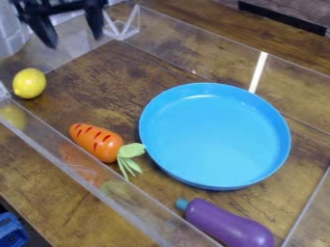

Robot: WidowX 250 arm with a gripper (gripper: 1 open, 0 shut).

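Note:
My black gripper (61,21) is blurred at the top left edge of the camera view, raised above and behind the lemon, its two fingers spread open with nothing visible between them. A yellow lemon (29,83) lies at the left by the clear wall. An orange toy carrot (96,142) with green leaves lies below the middle, beside a large blue plate (214,134). A purple toy eggplant (230,225) lies at the bottom right.
Clear plastic walls (129,215) border the wooden surface (116,82) on several sides. The wood between the lemon and the plate is bare. A blue object (8,232) sits outside at the bottom left.

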